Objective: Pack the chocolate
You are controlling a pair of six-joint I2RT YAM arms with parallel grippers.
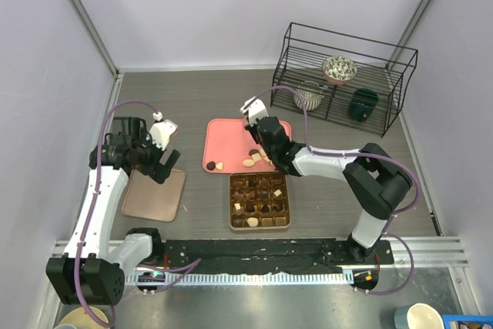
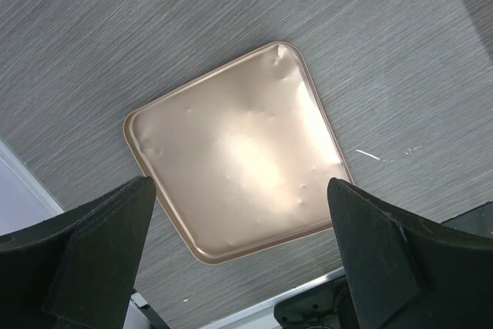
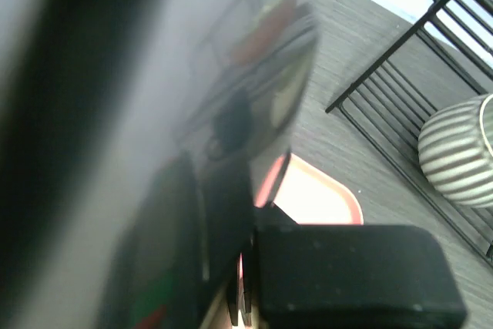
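Note:
A salmon-pink tray point(image 1: 225, 140) in the middle of the table holds several dark and pale chocolates, such as a dark one point(image 1: 211, 166) and a pale one point(image 1: 248, 163). In front of it stands the golden compartment box point(image 1: 232, 223), with chocolates in several cells. My left gripper is open and empty above the flat bronze lid point(image 2: 239, 132). Over the pink tray is my right gripper point(image 1: 253, 135), shut. A large, blurred, shiny surface point(image 3: 177, 113) hides much of the right wrist view; what it is, and whether the fingers touch it, I cannot tell.
A black wire rack point(image 1: 286, 75) stands at the back right, with a patterned bowl point(image 1: 340, 68), a ribbed cup point(image 1: 308, 98) and a dark green cup point(image 1: 363, 104). Bare table lies between the lid and the pink tray, and behind the lid.

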